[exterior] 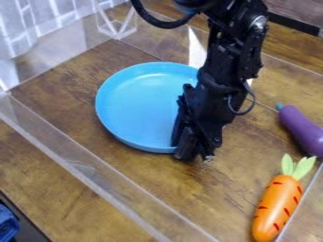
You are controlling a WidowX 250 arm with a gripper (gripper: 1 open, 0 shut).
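My black gripper (192,142) is low at the right edge of a blue round plate (139,109), its fingertips close to the rim and the wooden table; whether they grip anything is hidden by its dark body. To the right lie a purple eggplant (300,130) and, nearer the front, an orange toy carrot (274,208) with a pale green top.
The wooden table (139,198) is clear at the front and left. A clear plastic edge runs along the left, and a blue object (7,225) sits at the lower left corner.
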